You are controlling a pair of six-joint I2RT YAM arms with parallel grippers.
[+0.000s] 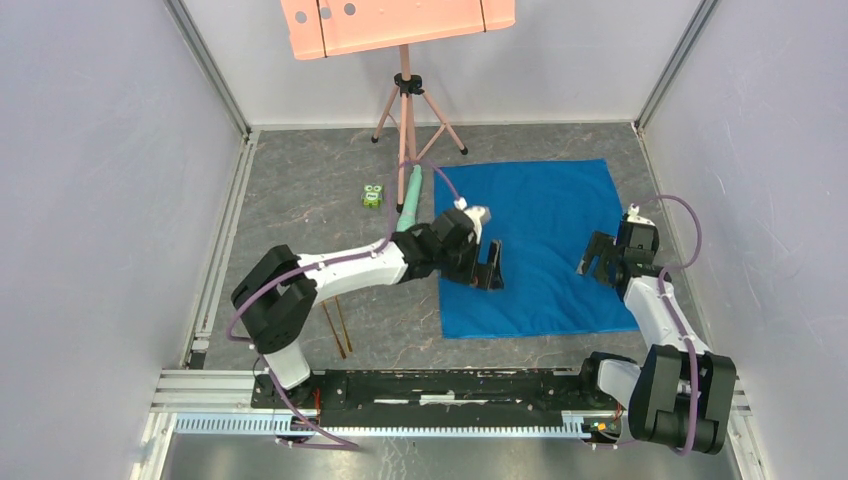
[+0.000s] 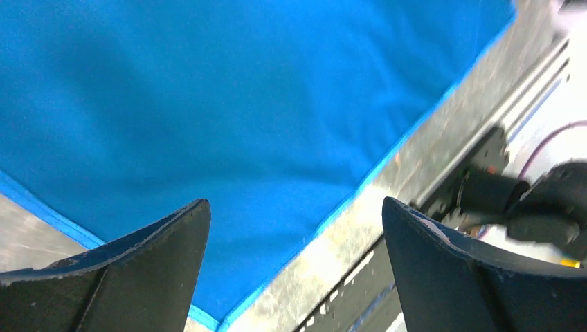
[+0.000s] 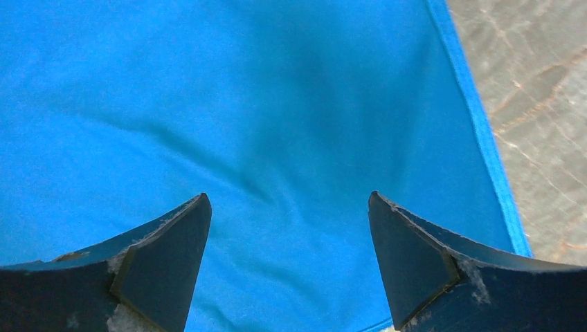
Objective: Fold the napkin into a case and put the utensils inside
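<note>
A blue napkin [image 1: 545,210] lies spread nearly flat on the grey table, with soft wrinkles toward its right side. Over its left part hovers my left gripper [image 1: 489,266], its fingers [image 2: 152,270] wide apart and the cloth's edge and grey table visible below them. My right gripper [image 1: 594,258] is above the cloth's right side, also open; the wrist view shows wrinkled cloth [image 3: 277,159] beneath and between its fingers. Two thin brown utensils [image 1: 338,328] rest on the table left of the napkin, partly covered by my left arm.
A small green block [image 1: 372,196] and a pale green roll [image 1: 410,197] lie behind my left arm. A pink tripod stand [image 1: 403,120] rises at the back. Walls close in both sides; the table's left portion [image 1: 285,200] is mostly bare.
</note>
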